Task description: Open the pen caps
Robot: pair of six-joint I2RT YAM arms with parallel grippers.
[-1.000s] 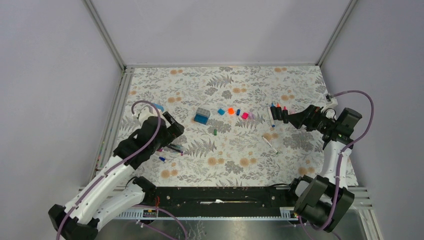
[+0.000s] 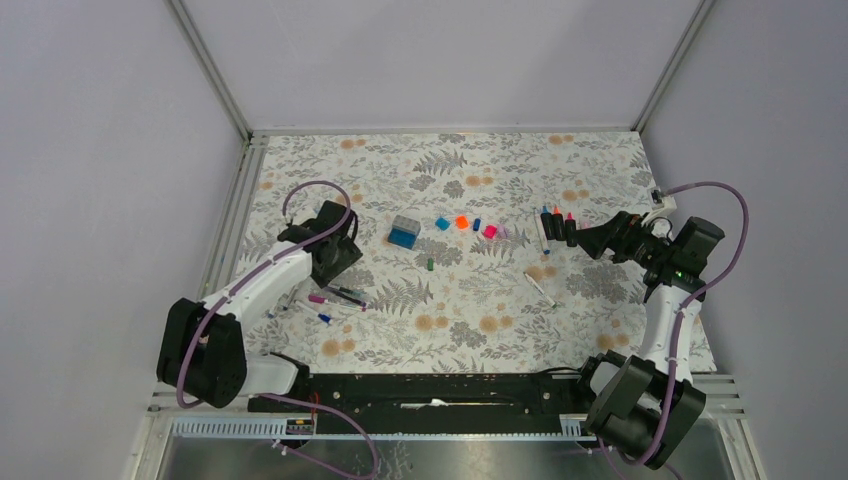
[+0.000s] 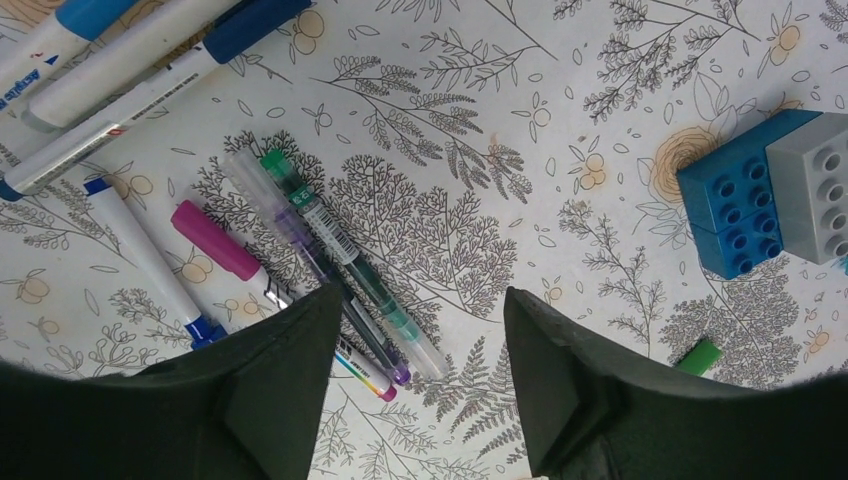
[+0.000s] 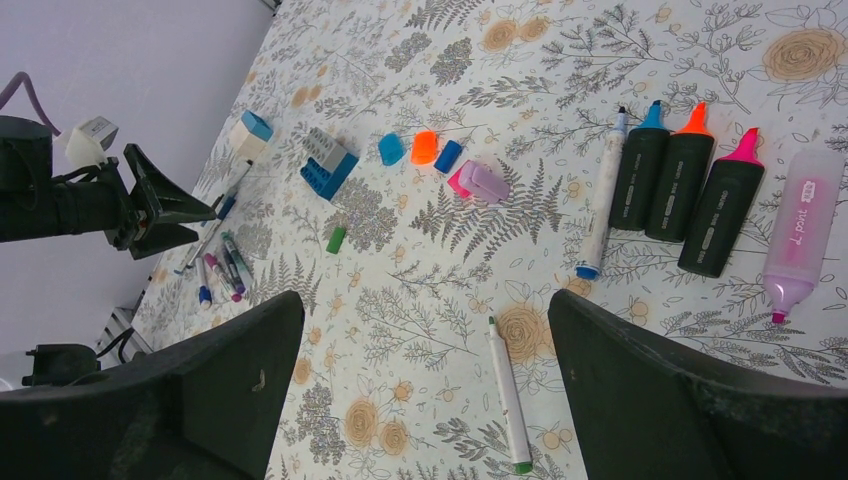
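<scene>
Above several pens at the left of the mat, my left gripper stands part open and empty. Below it in the left wrist view lie a green-capped pen (image 3: 345,250), a purple pen (image 3: 315,255) and a magenta-capped marker (image 3: 215,240), side by side. A thin white marker with blue ends (image 3: 145,250) is left of them. Over the right side, my right gripper is open with nothing between its fingers. In the right wrist view, an uncapped white marker with a green tip (image 4: 508,400) and one with a dark tip (image 4: 603,200) lie on the mat.
Uncapped dark highlighters (image 4: 683,185) and a pink one (image 4: 803,230) lie at the right. Loose caps, among them orange (image 4: 424,148), blue (image 4: 449,156) and green (image 4: 336,239), dot the middle. Toy blocks (image 3: 735,200) stand right of the pens. The front middle is clear.
My left arm has lowered its gripper toward the pens. My right arm stays still, and the objects lie where they were.
</scene>
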